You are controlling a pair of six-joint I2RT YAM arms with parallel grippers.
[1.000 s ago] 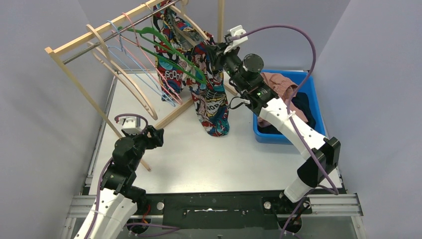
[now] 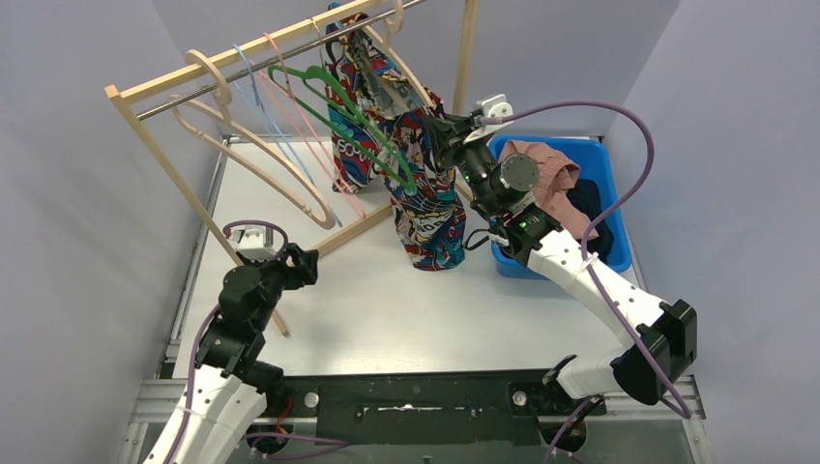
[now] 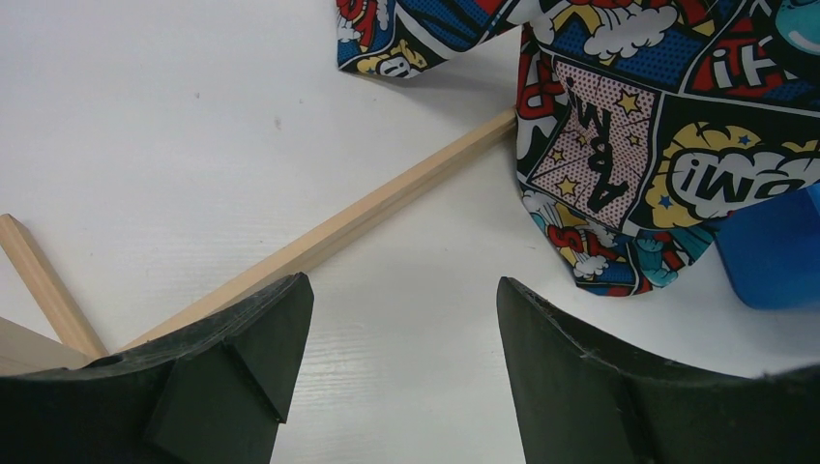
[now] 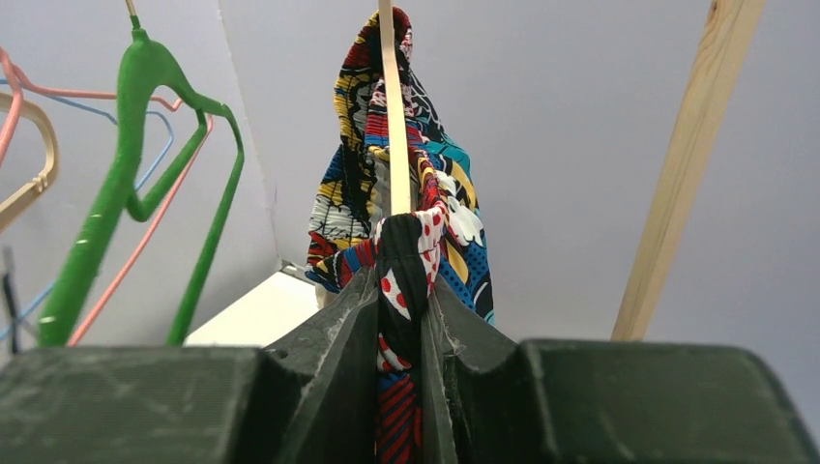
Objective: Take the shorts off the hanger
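Observation:
Comic-print shorts hang from a pale wooden hanger on the rack's rail. In the right wrist view, my right gripper has a bunched fold of the waistband pinched between its fingers, just below the near end of the wooden hanger. Further back the shorts still drape over that hanger. Low at the left, away from the cloth, my left gripper stands open and empty. Its view shows the lower part of the shorts hanging above the table.
Green, pink, blue and empty wooden hangers hang left of the shorts. A blue bin with clothes stands at the right. The rack's wooden upright rises right of my right gripper. The table's front middle is clear.
My right gripper has moved right and slightly toward the front with the waistband. The rack, hangers and shorts have shifted right along with it. The left arm has stayed still.

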